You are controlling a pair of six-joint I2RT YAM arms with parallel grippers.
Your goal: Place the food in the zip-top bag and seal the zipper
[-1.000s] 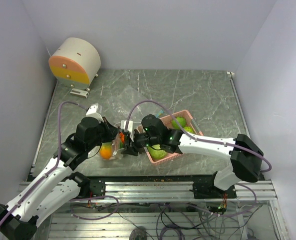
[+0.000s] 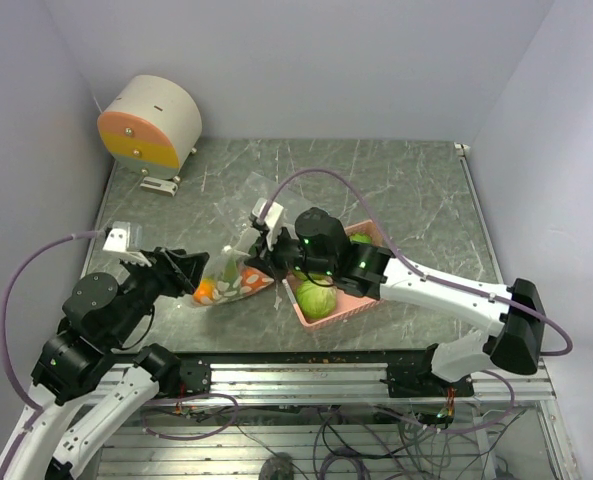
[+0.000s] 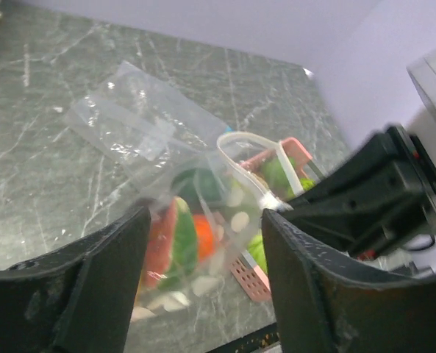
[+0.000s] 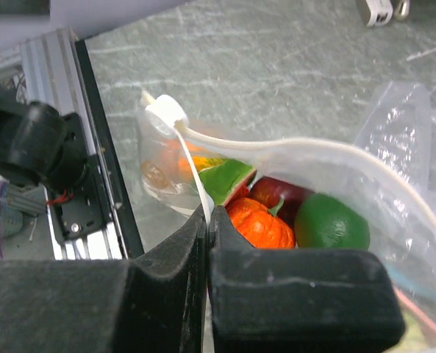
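Note:
The clear zip top bag (image 2: 244, 276) lies between the arms with food inside. In the right wrist view its mouth gapes beside a white zipper slider (image 4: 166, 112), showing an orange pumpkin (image 4: 262, 225), a dark red item (image 4: 276, 197), a green oval item (image 4: 331, 222) and a watermelon slice (image 4: 229, 179). My right gripper is shut on the bag's rim. My left gripper is part open at the bag's left end; its fingers stand apart, with the bag visible beyond them and nothing gripped.
A pink basket (image 2: 346, 308) holding a green cabbage (image 2: 316, 299) and other green items stands right of the bag, partly beneath my right arm. A striped cylindrical container (image 2: 151, 125) occupies the back left. The marble table is clear at the back right.
My left gripper has opened and drawn back to the left from the bag. The right gripper moved up from its earlier spot, and the bag now lies stretched out sideways.

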